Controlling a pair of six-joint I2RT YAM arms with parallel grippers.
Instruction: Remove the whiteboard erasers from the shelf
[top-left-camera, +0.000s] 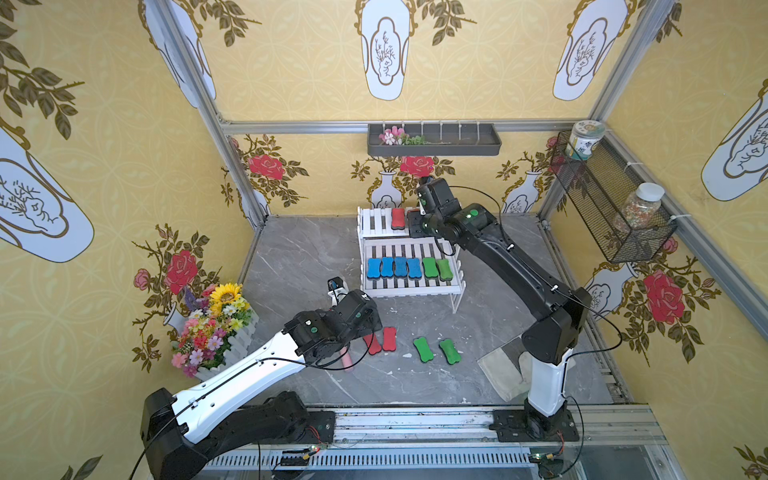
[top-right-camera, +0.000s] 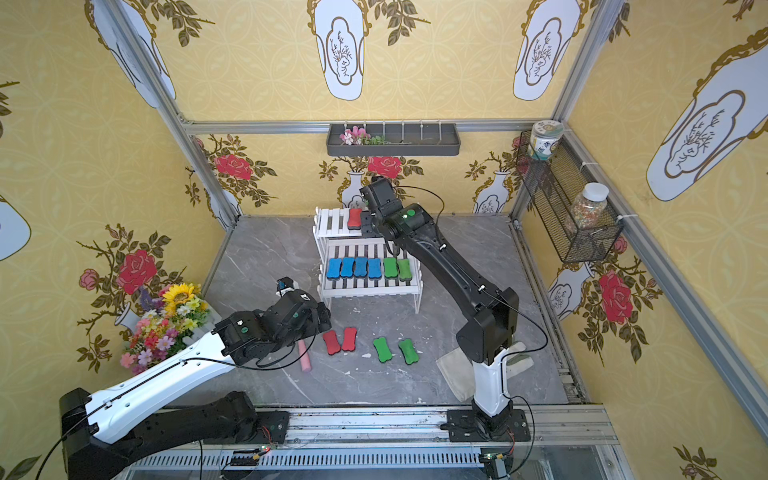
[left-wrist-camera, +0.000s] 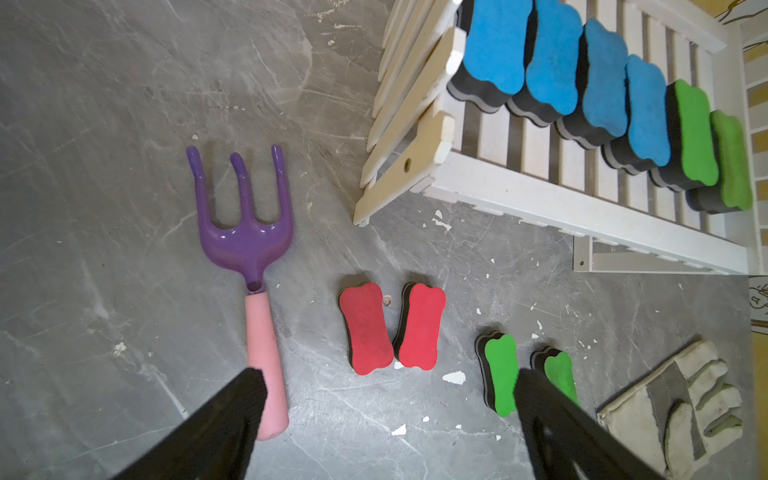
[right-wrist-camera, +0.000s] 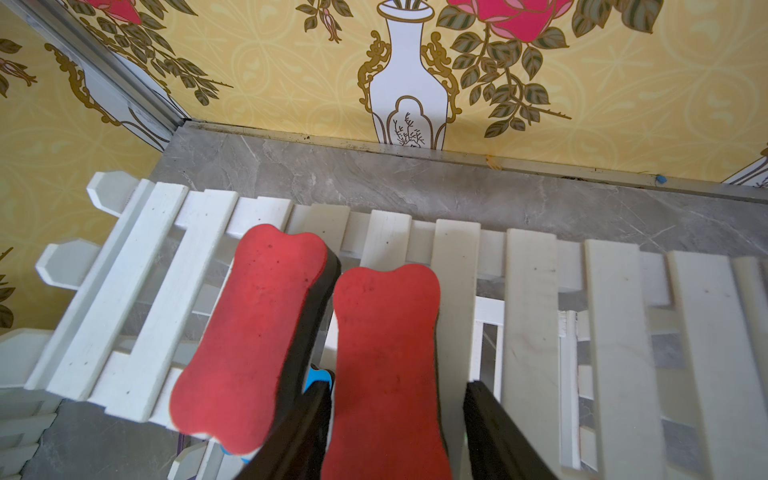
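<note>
Two red erasers (right-wrist-camera: 252, 336) (right-wrist-camera: 388, 352) lie on the white shelf's top tier (right-wrist-camera: 616, 336), with my right gripper part open around the right one; whether its fingers touch it is unclear. The lower tier holds several blue erasers (left-wrist-camera: 560, 60) and two green erasers (left-wrist-camera: 689, 132). My left gripper stands open above the table, near two red erasers (left-wrist-camera: 420, 326) and two green erasers (left-wrist-camera: 500, 368) lying there in front of the shelf.
A pink-handled purple fork (left-wrist-camera: 264, 352) lies left of the table's erasers, gloves (left-wrist-camera: 672, 408) to their right. Flowers (top-left-camera: 212, 328) stand at the left. A wire basket with jars (top-left-camera: 608, 200) hangs on the right wall. The back left table is clear.
</note>
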